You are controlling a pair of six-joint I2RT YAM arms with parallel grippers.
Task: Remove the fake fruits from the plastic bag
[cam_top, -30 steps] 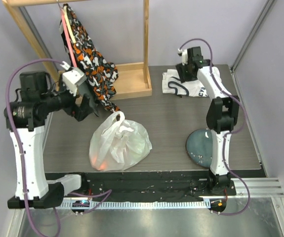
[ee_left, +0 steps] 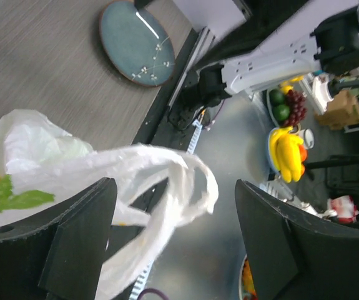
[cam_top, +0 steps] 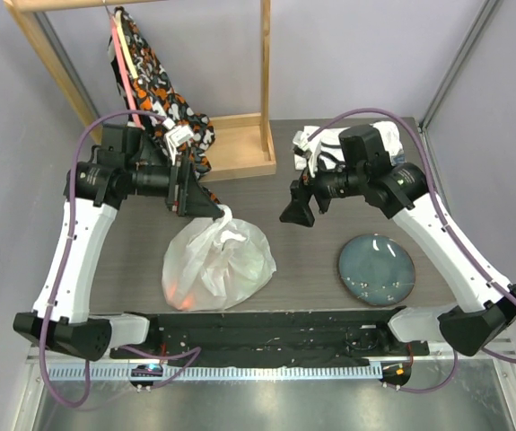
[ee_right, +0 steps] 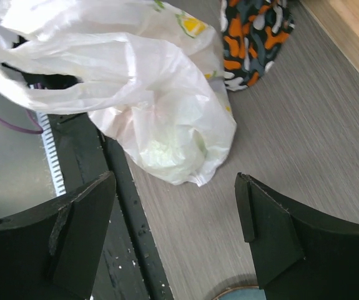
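Observation:
A white, partly see-through plastic bag (cam_top: 222, 265) slumps on the left of the table. An orange glow shows through its lower left side; the fruits themselves are hidden. Over the bag's gathered top stands my left gripper (cam_top: 205, 205), its fingers open. In the left wrist view the bag's handle loop (ee_left: 182, 187) rises between the spread fingers, not pinched. My right gripper (cam_top: 307, 215) hangs open to the right of the bag, nothing between its fingers. The right wrist view has the bag (ee_right: 167, 119) ahead, apart from the fingers.
A dark blue-green plate (cam_top: 376, 269) lies at the right front. Patterned cloth (cam_top: 163, 99) hangs from a wooden rack (cam_top: 240, 162) behind the bag. Folded white cloth (cam_top: 388, 135) lies at the back right. Bare table (cam_top: 302, 269) separates bag and plate.
The left gripper has moved right, onto the bag's top. My right arm has come from the back right towards the middle, nearer the bag. The bag stays in place.

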